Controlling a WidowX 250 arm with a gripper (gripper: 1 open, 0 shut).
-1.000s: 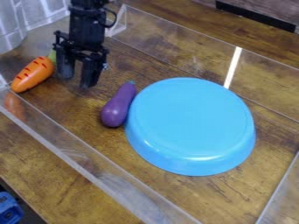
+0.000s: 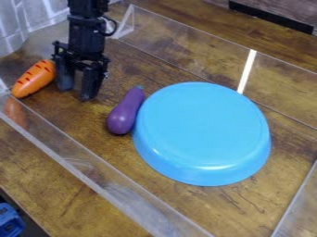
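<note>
My black gripper [image 2: 77, 81] is low over the wooden surface in the upper left, right beside an orange toy carrot [image 2: 33, 78]. Its fingers are open, with nothing between them. A purple toy eggplant [image 2: 124, 112] lies to its lower right. A large blue lid or plate [image 2: 202, 133] covers much of the right side.
Clear plastic walls cross the lower left and right. A blue-and-white object [image 2: 10, 222] is at the bottom-left corner. The surface at the top right and bottom centre is bare.
The gripper has moved down and left, toward the carrot. A green item seen behind it a second ago is now hidden. The eggplant and blue object are still.
</note>
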